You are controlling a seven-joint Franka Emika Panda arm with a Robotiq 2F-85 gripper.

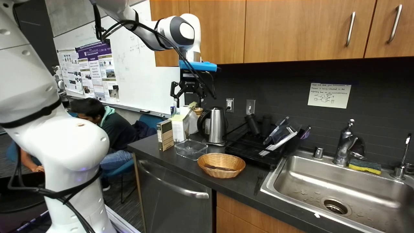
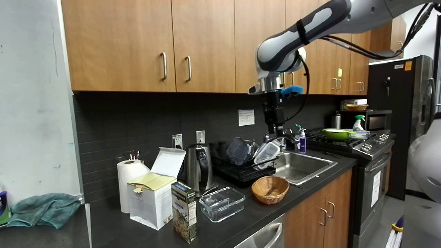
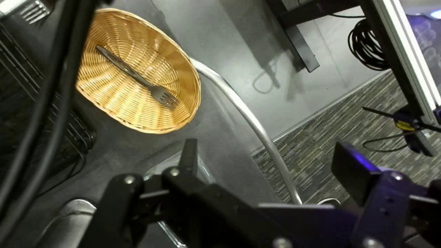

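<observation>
My gripper [image 1: 189, 103] hangs in the air above the counter, its fingers spread with nothing between them. In the wrist view the open gripper has dark fingers [image 3: 189, 155] wide apart. A wicker basket [image 3: 186, 99] stands on the counter, holding a dark fork [image 3: 134, 75] that lies flat inside it. Beside the basket is a clear glass container [image 2: 222, 204], partly hidden behind the gripper in the wrist view. A second fork [image 1: 258, 182] lies on the counter between basket and sink.
Behind the basket stand a dish rack [image 1: 252, 147] with plastic containers and a steel kettle [image 1: 216, 126]. A box [image 2: 184, 213], an open white carton [image 2: 151, 202] and a paper towel roll [image 2: 129, 182] occupy one end. The sink [image 1: 310, 182] is empty; cabinets [image 1: 302, 31] overhang the counter.
</observation>
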